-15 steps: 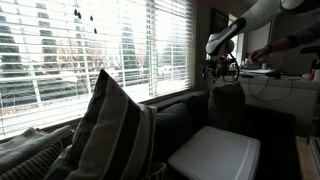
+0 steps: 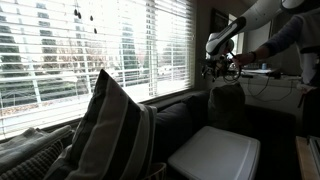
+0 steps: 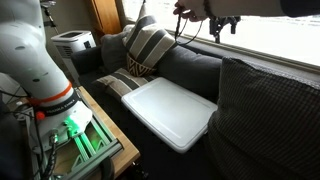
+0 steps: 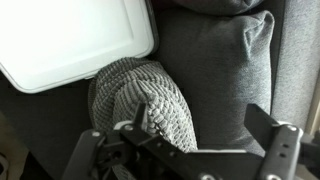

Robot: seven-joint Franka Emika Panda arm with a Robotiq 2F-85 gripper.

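My gripper looks open in the wrist view, its two dark fingers wide apart at the bottom and nothing clearly held between them. Under it is a knitted grey pillow (image 4: 150, 98) on the couch. A white, rounded-corner lid or tray (image 4: 75, 35) fills the upper left there. In exterior view 1 the gripper (image 2: 214, 70) hangs at the end of the white arm, above the dark pillow (image 2: 227, 105). The white tray (image 2: 215, 155) lies flat in front of that pillow.
A striped pillow (image 3: 150, 43) leans on the couch behind the white tray (image 3: 168, 110). Grey back cushions (image 4: 220, 75) line the window side. A person's arm (image 2: 285, 38) reaches in from the right, near the robot arm.
The person's arm at the right has reached further in and takes up more of the view. My arm, the pillows and the tray show no clear movement.
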